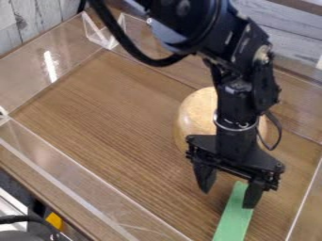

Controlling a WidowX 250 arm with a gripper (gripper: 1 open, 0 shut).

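Observation:
My black gripper (228, 184) points down over the lower right of the wooden surface, open, with its two fingers spread. Its right finger hangs over the upper end of a flat green strip (232, 221). No object shows between the fingers. Behind the wrist is a round, pale wooden piece (195, 111), partly hidden by the arm.
The wooden tray floor (101, 113) is bare on the left. Clear plastic walls run along the left and front edges, and a pale wall stands at the back. A small yellow item (53, 222) sits outside at the lower left.

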